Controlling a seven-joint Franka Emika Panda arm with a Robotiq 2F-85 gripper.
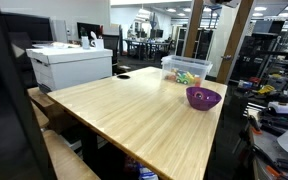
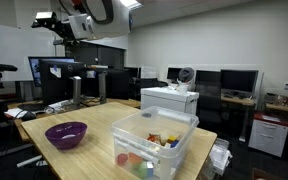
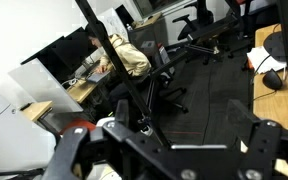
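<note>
My gripper is raised high, well above the table. In the wrist view its dark fingers stand apart along the bottom, with only floor and office furniture visible between them, so it looks open and empty. Exterior view 2 shows the gripper [image 2: 59, 26] at the upper left, far above a purple bowl [image 2: 66, 134]. In exterior view 1 the bowl [image 1: 206, 101] rests near the table's right edge with something small inside. A clear plastic bin [image 1: 186, 67] stands behind it; colourful items [image 2: 164, 139] lie in the bin.
Most of the wooden table [image 1: 134, 108] is bare, with a small black object [image 1: 123, 76] towards its far end. White cabinets [image 1: 74, 70] stand beyond. Desks, monitors and an office chair [image 3: 189, 95] fill the wrist view's background.
</note>
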